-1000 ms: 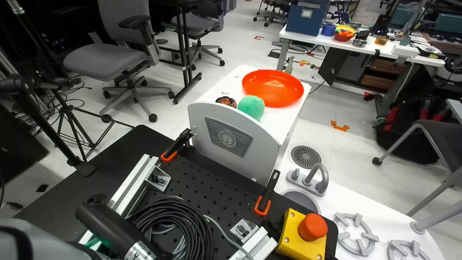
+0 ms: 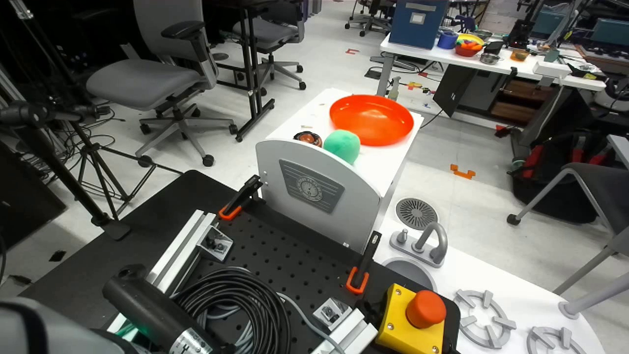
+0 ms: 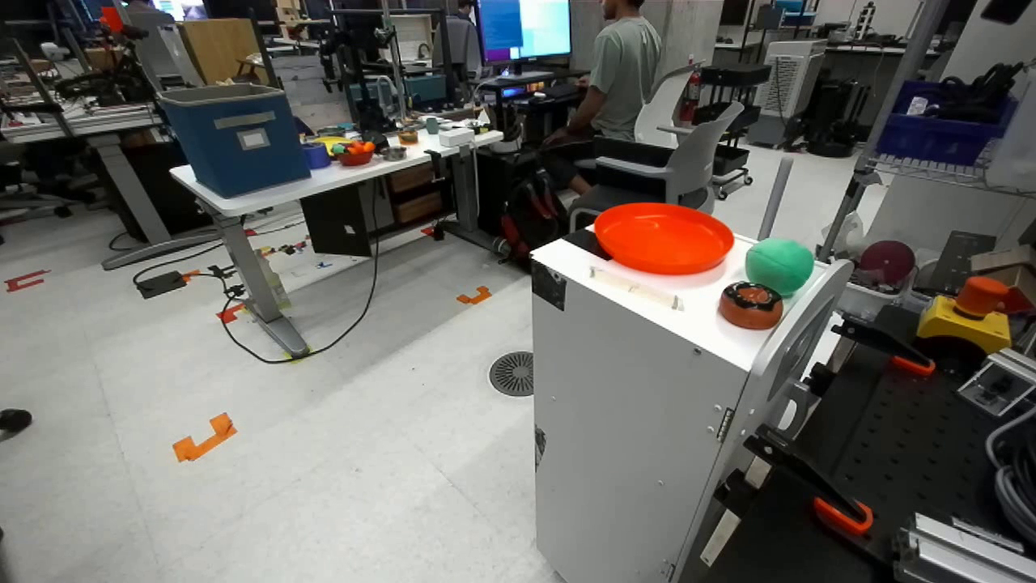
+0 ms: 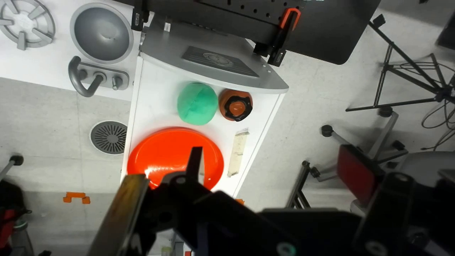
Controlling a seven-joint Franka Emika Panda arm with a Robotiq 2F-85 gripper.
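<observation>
On the narrow white cabinet top lie a red-orange plate (image 4: 175, 149), a round green plush ball (image 4: 197, 104) and a small brown round object with a black top (image 4: 235, 105). The ball and the brown object sit side by side at the end near the grey curved panel (image 4: 217, 55); the plate is empty and lies toward the other end. My gripper is open in the wrist view, its fingers (image 4: 359, 172) spread wide with nothing between them. It hangs above the cabinet area, touching none of these objects. In the exterior views the gripper is out of sight.
Beside the cabinet is a toy sink with a faucet (image 2: 433, 242). The black pegboard table (image 2: 283, 253) carries clamps, coiled cables (image 2: 242, 301) and a yellow box with a red button (image 2: 415, 315). A strip of tape (image 4: 237, 153) marks the cabinet top; floor surrounds it.
</observation>
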